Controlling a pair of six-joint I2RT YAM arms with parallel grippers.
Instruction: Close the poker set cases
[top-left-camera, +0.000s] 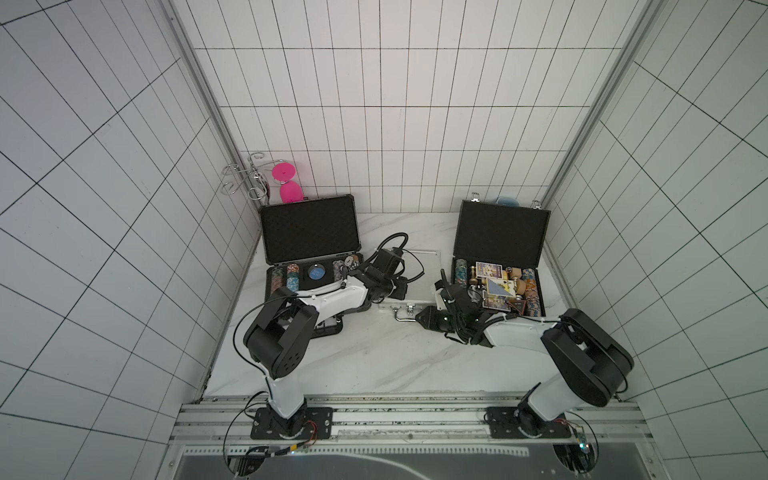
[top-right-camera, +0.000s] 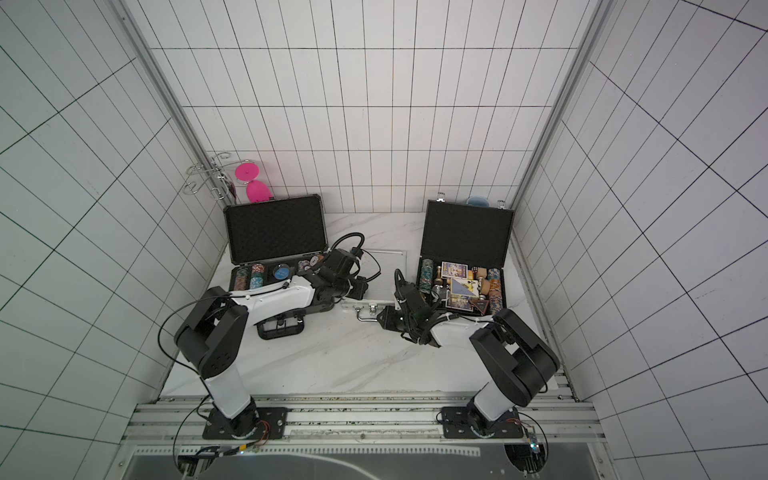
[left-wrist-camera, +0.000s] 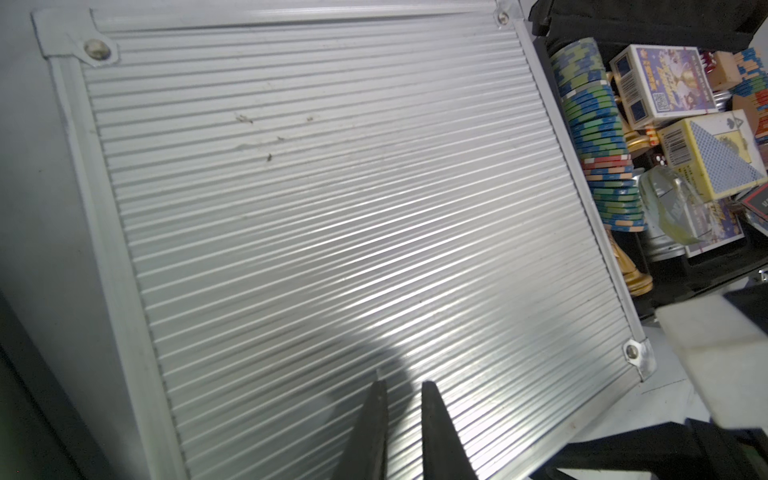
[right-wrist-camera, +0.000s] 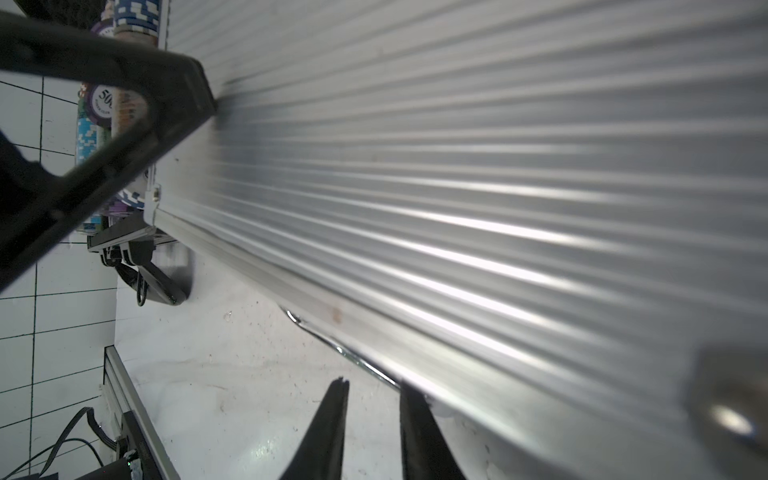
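The silver ribbed case (left-wrist-camera: 344, 200) lies with its lid down in the middle of the table, its metal handle (top-left-camera: 405, 317) at the front. My left gripper is over the front part of this lid, fingers close together; nothing shows between them. My right gripper is by the front edge near the handle (right-wrist-camera: 344, 352), fingers a little apart and nothing seen between them. On the left, a black case (top-left-camera: 310, 228) stands with its lid up, chips inside. On the right, another case (top-left-camera: 501, 232) also has its lid raised.
Card boxes (left-wrist-camera: 668, 84) and chip stacks (left-wrist-camera: 596, 132) fill the right case. My left forearm (top-left-camera: 336, 301) crosses the left case. Pink discs (top-left-camera: 284, 172) on a wire stand are behind it. Table in front (top-left-camera: 392, 360) is clear.
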